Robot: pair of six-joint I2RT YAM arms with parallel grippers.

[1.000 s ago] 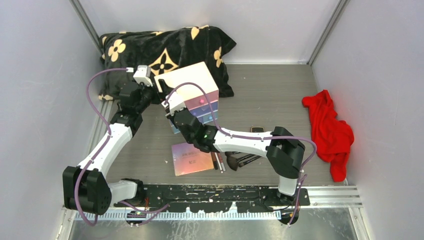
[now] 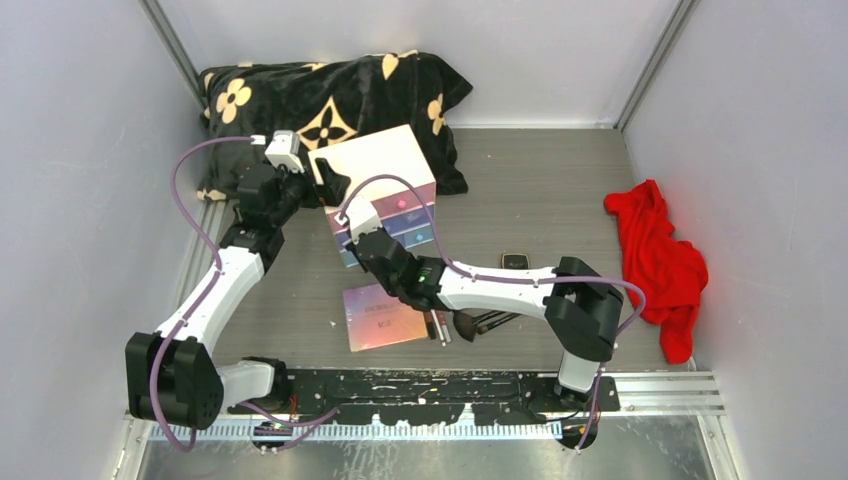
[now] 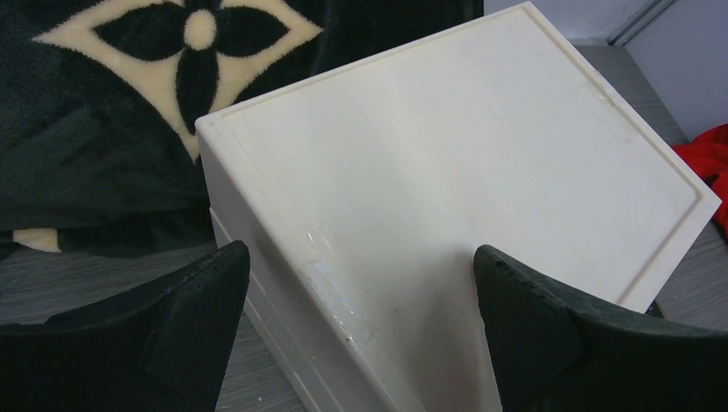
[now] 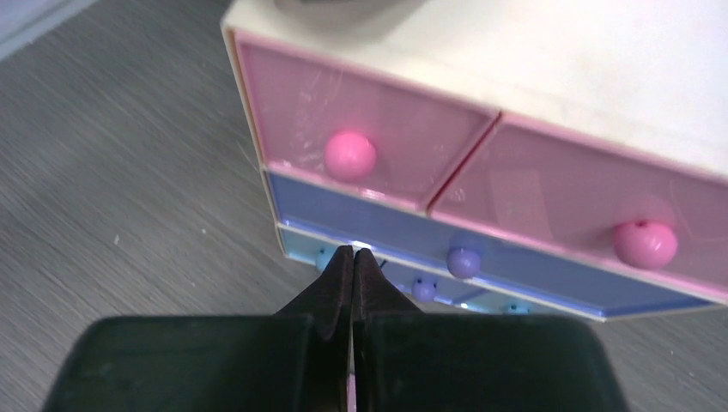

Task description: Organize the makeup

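Note:
A white drawer box [image 2: 365,150] stands tilted in plan at the back, with pink, blue and light-blue knobbed drawers. My left gripper [image 2: 326,183] stands open over its left end; the left wrist view shows the white top [image 3: 446,163] between the fingers. My right gripper is shut with nothing between its fingers, in front of the closed drawer fronts, near the lower knobs. A pink palette [image 2: 383,320] lies in front of the box, with pens, brushes [image 2: 490,320] and a gold-rimmed compact [image 2: 515,260] to its right, partly behind my right arm.
A black patterned blanket [image 2: 260,100] lies along the back left behind the box. A red cloth [image 2: 655,260] lies at the right. The table's back right [image 2: 540,180] is clear.
My right gripper and arm have shifted a little to the right and down in the top view. The gripper's fingers closed near the lower drawer knobs but caught none of them. My left arm and the box look unchanged.

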